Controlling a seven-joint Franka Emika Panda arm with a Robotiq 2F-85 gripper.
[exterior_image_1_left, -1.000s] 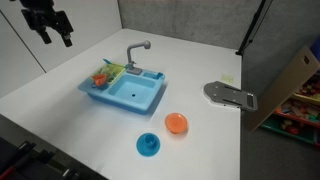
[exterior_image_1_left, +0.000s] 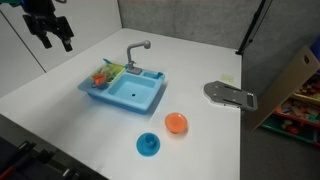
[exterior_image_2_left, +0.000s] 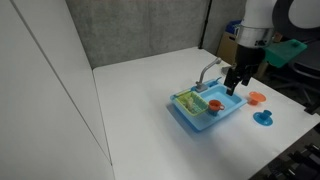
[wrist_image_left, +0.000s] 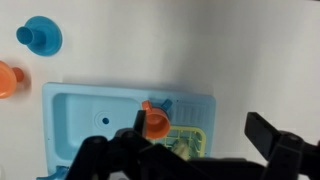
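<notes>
High above the table, my gripper (exterior_image_1_left: 57, 43) stands open with nothing between its fingers, clear of every object. In the wrist view its two fingers (wrist_image_left: 262, 134) are spread wide apart. A blue toy sink (exterior_image_1_left: 136, 93) with a grey faucet (exterior_image_1_left: 136, 52) rests on the white table. At the sink's rack end sits a yellow-green drying rack (wrist_image_left: 187, 142). An orange cup (wrist_image_left: 157, 124) lies at the rack, partly behind a gripper finger in the wrist view. On the table beside the sink are a blue cup-like piece (exterior_image_1_left: 148, 144) and an orange dish (exterior_image_1_left: 176, 123).
A grey metal plate (exterior_image_1_left: 230, 95) lies flat towards the table's far side. Shelves with colourful items (exterior_image_1_left: 297, 110) stand beyond that edge. Much of the white table (exterior_image_2_left: 135, 135) is bare.
</notes>
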